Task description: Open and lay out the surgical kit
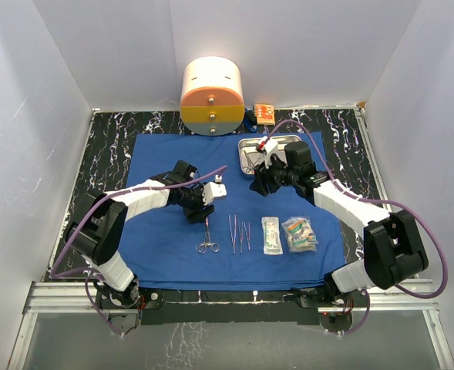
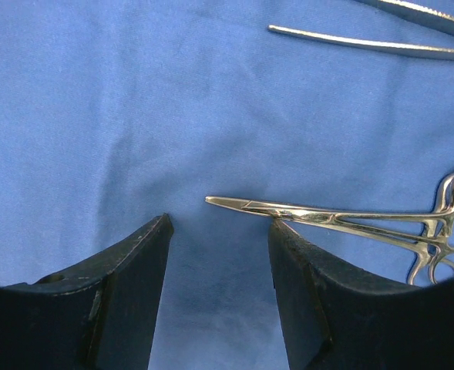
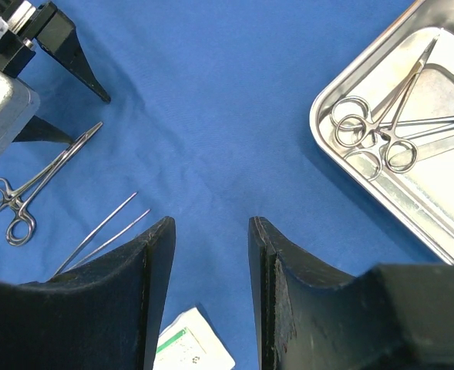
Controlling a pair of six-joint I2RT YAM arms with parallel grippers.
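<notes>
A silver clamp (image 1: 206,240) with ring handles lies on the blue cloth. Its tip (image 2: 219,200) appears in the left wrist view between the parted fingers of my left gripper; one finger (image 2: 282,245) overlaps its shaft, and I cannot tell whether they touch. Tweezers (image 1: 240,235) form a row to the right of the clamp. My right gripper hangs open and empty over the cloth beside the metal tray (image 3: 328,142), which holds more ringed instruments (image 3: 385,135). A white packet (image 1: 271,236) and a clear bag of colourful items (image 1: 299,234) lie at the front right.
An orange and yellow drawer box (image 1: 211,96) stands at the back, with a small orange box (image 1: 263,114) beside it. The cloth (image 1: 161,258) is clear at the front left.
</notes>
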